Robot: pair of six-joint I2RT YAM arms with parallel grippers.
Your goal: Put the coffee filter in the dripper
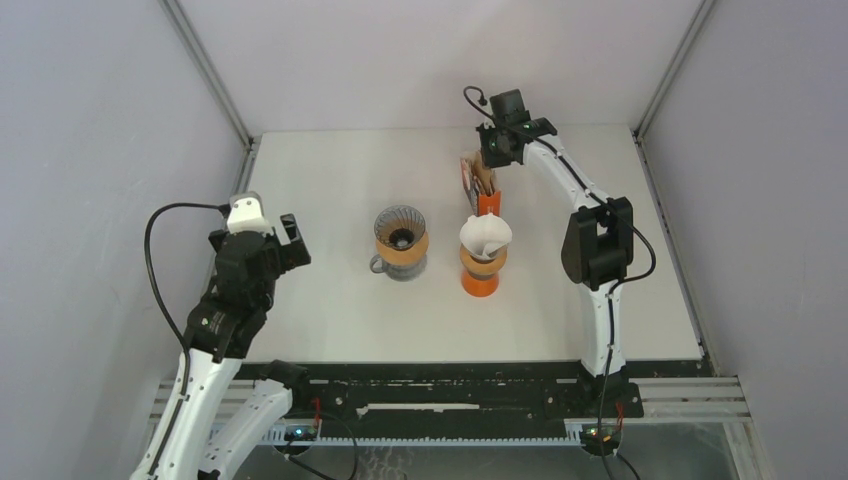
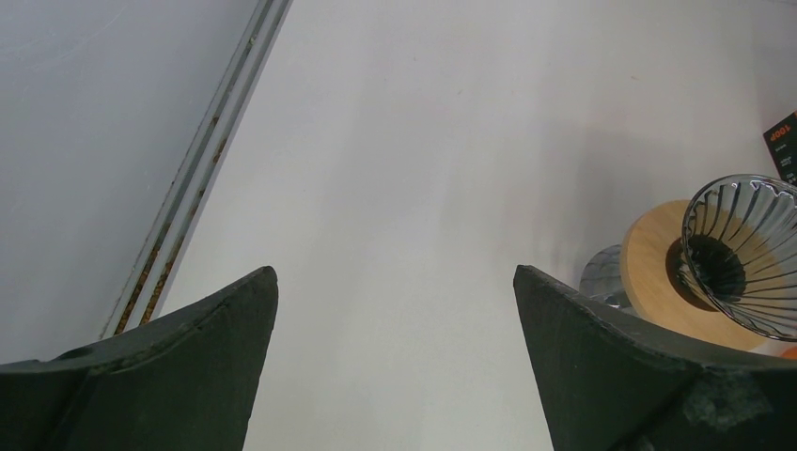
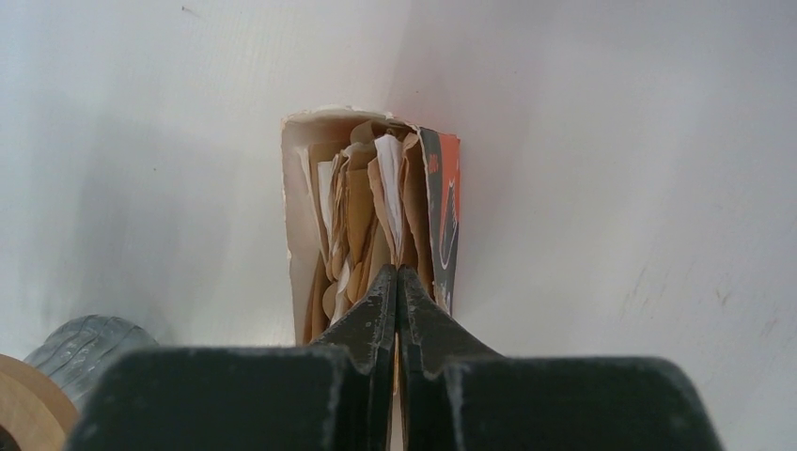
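Observation:
In the top view a ribbed glass dripper [image 1: 401, 222] with a wooden collar sits, empty, on a glass vessel. A box of brown and white paper filters [image 3: 365, 202] stands upright with its top open. Directly over that box is my right gripper, its fingertips close together at the upper edges of the filters. A narrow tan strip shows between its fingers; whether a filter is pinched is unclear. Over the table's left side my left gripper stands open and empty, with the dripper off to its right.
In front of the filter box is a second dripper with a white paper filter [image 1: 485, 236] in it, above a wooden collar and an orange base [image 1: 479, 286]. Bare table [image 1: 322, 190] lies left of the glass dripper and toward the right side.

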